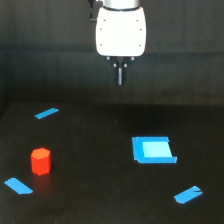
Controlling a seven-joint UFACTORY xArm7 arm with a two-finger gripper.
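Observation:
A red block (pixel 41 161) with a six-sided outline rests on the dark table at the left. Right of the middle lies a pale square (pixel 157 149) bordered by blue tape (pixel 139 151). High above the table, at the top centre, hangs my gripper (pixel 120 82) below its white housing (pixel 121 33), well apart from both. Its dark fingers blend into the dark backdrop, so whether they are open or shut is unclear. No object is visible at their tips.
Blue tape strips lie on the table at the back left (pixel 47 113), front left (pixel 18 186) and front right (pixel 188 194). Open black tabletop (pixel 95 170) stretches between the red block and the taped square. A dark curtain (pixel 40 60) hangs behind.

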